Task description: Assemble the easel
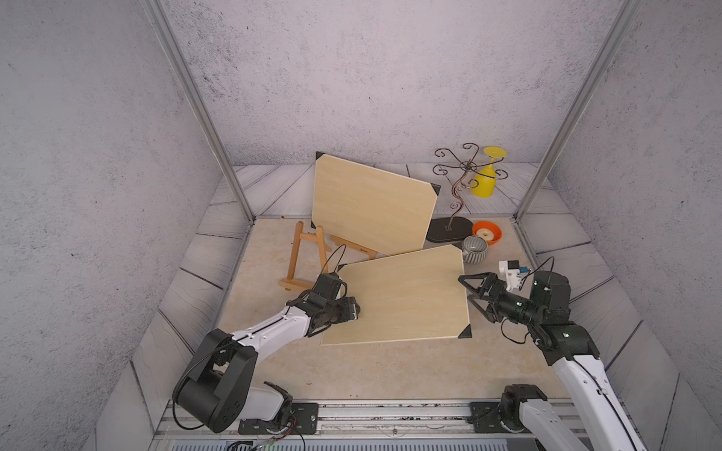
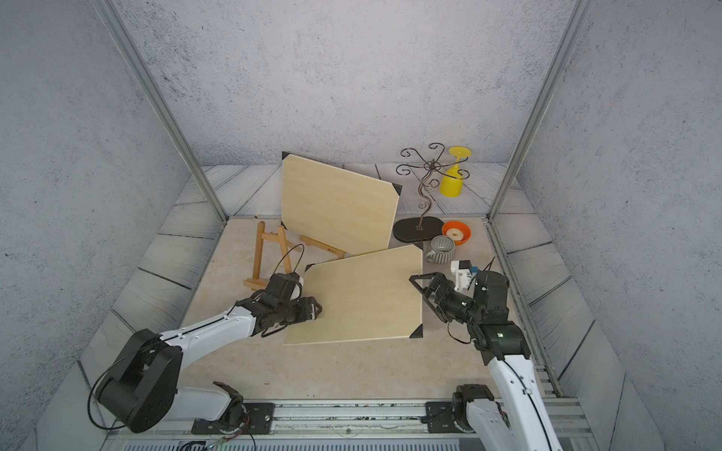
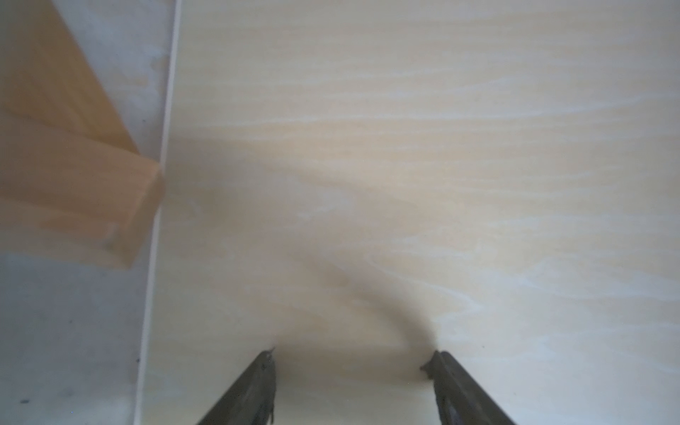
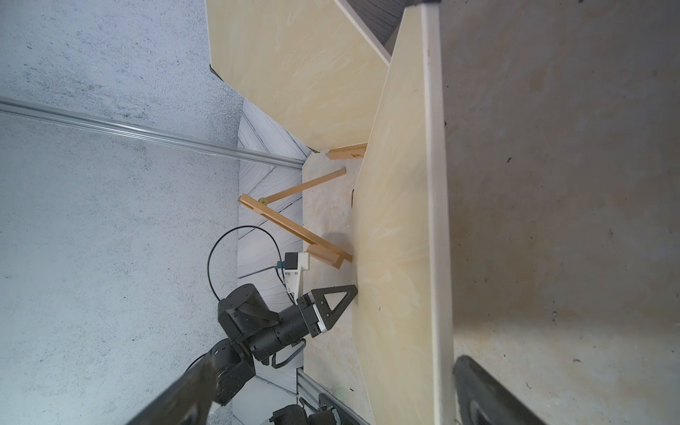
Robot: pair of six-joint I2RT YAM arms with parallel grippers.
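Observation:
The front drawing board (image 1: 402, 297) is tilted, its right end raised off the table in the right wrist view, near the back board (image 1: 372, 199). My left gripper (image 1: 349, 308) is at its left end; in the left wrist view the fingers are apart over the board face, and whether they grip it cannot be told. My right gripper (image 1: 474, 293) stands open at the right end, with the board edge near a finger. The wooden easel (image 1: 295, 259) stands behind my left gripper, its ledge end beside the board's edge.
At the back right are a metal stand (image 1: 449, 225) with a yellow goblet (image 1: 485, 180), an orange bowl (image 1: 492, 239) and a striped mug (image 1: 474, 250). A wooden bar lies under the back board. The front strip of table is clear.

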